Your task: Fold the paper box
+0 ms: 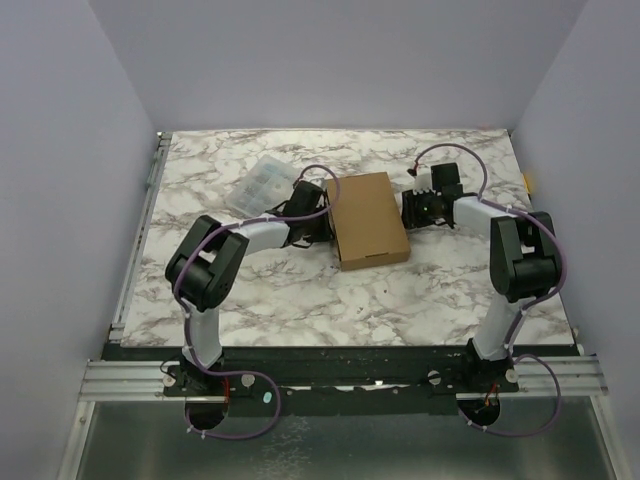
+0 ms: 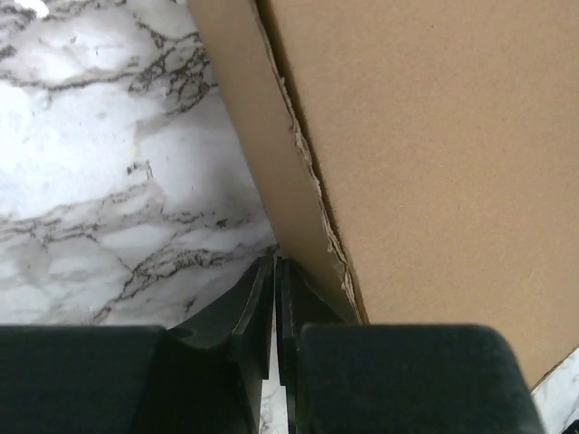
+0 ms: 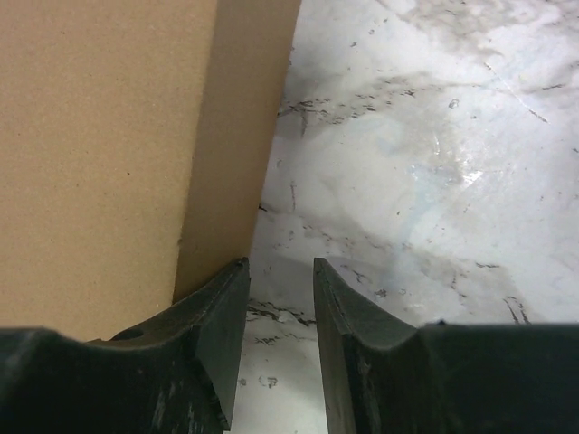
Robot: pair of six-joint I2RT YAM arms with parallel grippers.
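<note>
The brown cardboard box point(image 1: 365, 215) lies closed on the marble table between my grippers. My left gripper point(image 1: 326, 236) is at its left side. In the left wrist view its fingertips point(image 2: 294, 298) press at the side flap point(image 2: 253, 136), below a torn-edged seam along the top panel. My right gripper point(image 1: 408, 220) is at the box's right side; in the right wrist view its left fingertip point(image 3: 231, 289) is against or very near the side wall point(image 3: 226, 163). Whether either gripper holds the cardboard between its fingers is unclear.
A translucent plastic tray point(image 1: 258, 185) lies at the back left, behind my left arm. The front of the marble table point(image 1: 290, 310) is clear, as is the area behind the box. A small yellow item point(image 1: 528, 183) is at the right edge.
</note>
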